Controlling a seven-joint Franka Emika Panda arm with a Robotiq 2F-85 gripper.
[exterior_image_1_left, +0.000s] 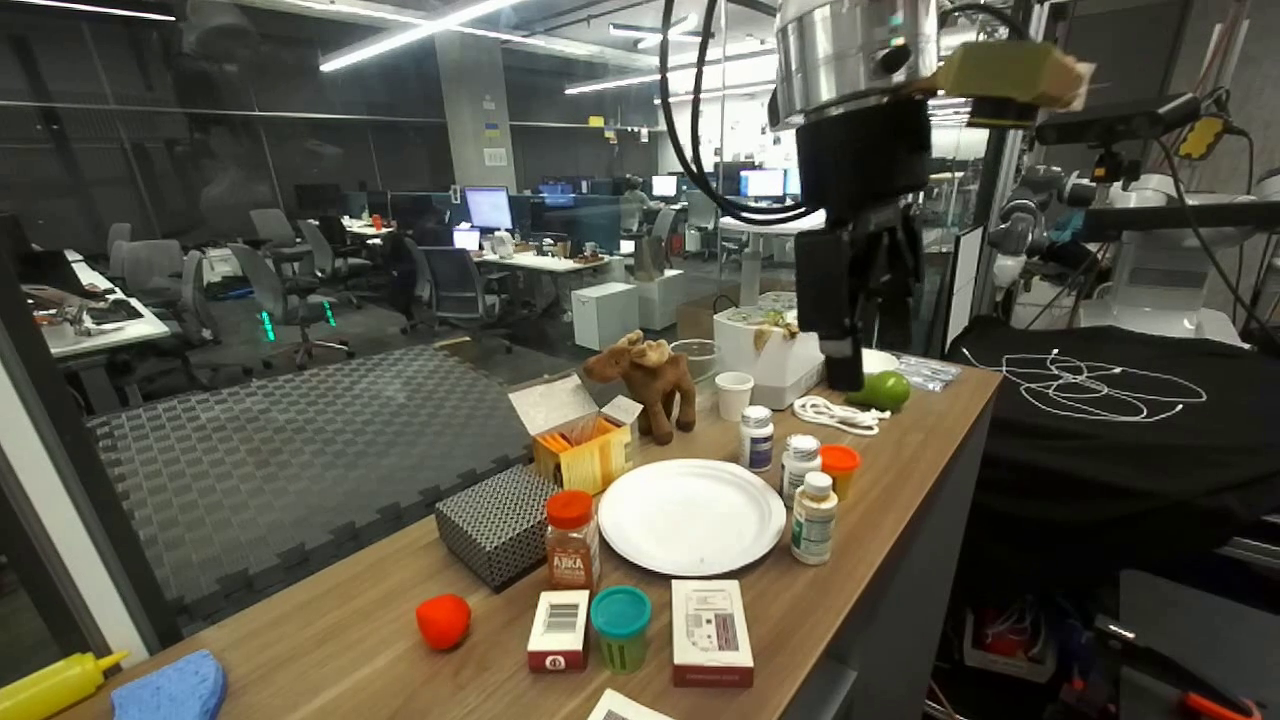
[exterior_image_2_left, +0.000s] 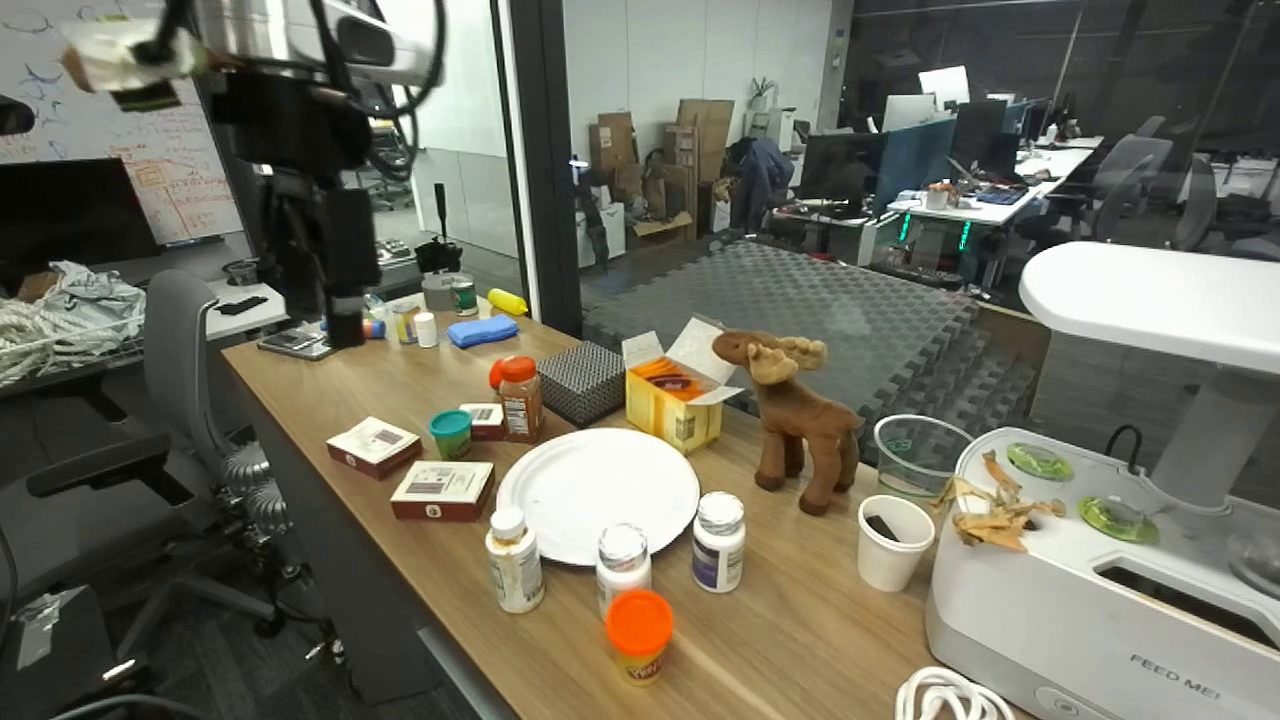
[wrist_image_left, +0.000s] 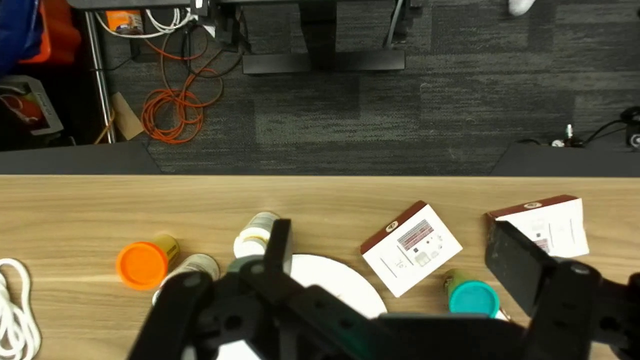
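My gripper is open, its two dark fingers wide apart with nothing held between them. It hangs high above the counter in both exterior views. Below it in the wrist view lie a white and dark-red box (wrist_image_left: 414, 249), a teal-lidded tub (wrist_image_left: 474, 298) and part of a white plate (wrist_image_left: 342, 282), partly hidden by the gripper. A second similar box (wrist_image_left: 543, 225) sits by the right finger. White-capped bottles (exterior_image_2_left: 513, 562) and an orange-lidded tub (exterior_image_2_left: 638, 630) stand beside the plate.
Around the plate are a red-lidded jar (exterior_image_1_left: 571, 540), a black patterned box (exterior_image_1_left: 498, 522), an open yellow box (exterior_image_1_left: 584, 450) and a brown plush moose (exterior_image_1_left: 648, 378). A white planter (exterior_image_2_left: 1104, 600) stands at one end. Bare wood shows along the counter's edge.
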